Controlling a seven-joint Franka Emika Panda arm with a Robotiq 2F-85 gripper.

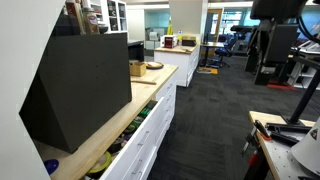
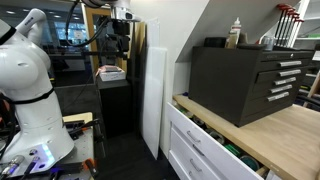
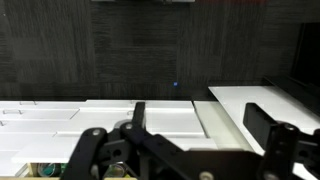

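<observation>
My gripper is open over the dark floor and the white cabinet fronts, with nothing between its fingers. In the first exterior view, the arm's end hangs high at the right, out over the floor and away from the counter. The second exterior view has it at the upper left, near a tall white panel. An open white drawer under the wooden counter holds several small green and yellow items. Part of its contents appears at the lower left of the wrist view.
On the counter stands a large dark drawer chest, with a bottle on top. A small wooden box and a bowl lie farther along. Open grey floor runs beside the cabinets.
</observation>
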